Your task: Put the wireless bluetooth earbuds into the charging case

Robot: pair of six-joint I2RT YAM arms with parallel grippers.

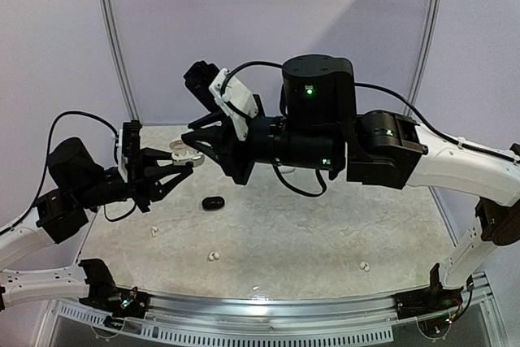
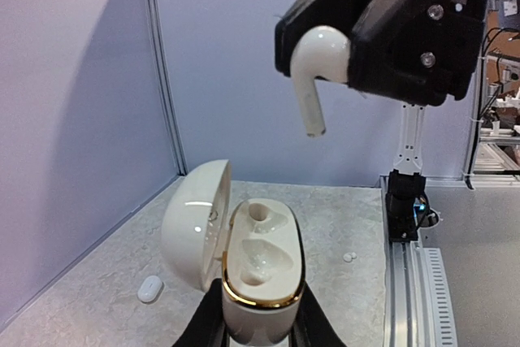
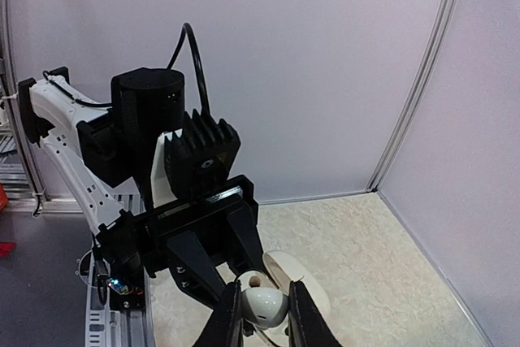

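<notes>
An open white charging case (image 1: 186, 154) is held up in my left gripper, which grips its base; two empty-looking earbud slots (image 2: 258, 258) show in the left wrist view, lid raised to the left. My right gripper is shut on a white earbud, whose stem points down at upper right in the left wrist view, above and apart from the case. In the top view the two grippers nearly meet, and the right one partly overlaps the left.
A black case (image 1: 213, 202) lies on the table below. Small white earbuds (image 1: 214, 256) lie at the front middle, others at front left (image 1: 154, 231) and front right (image 1: 364, 266). A white case (image 2: 150, 288) is at the back, mostly hidden from above.
</notes>
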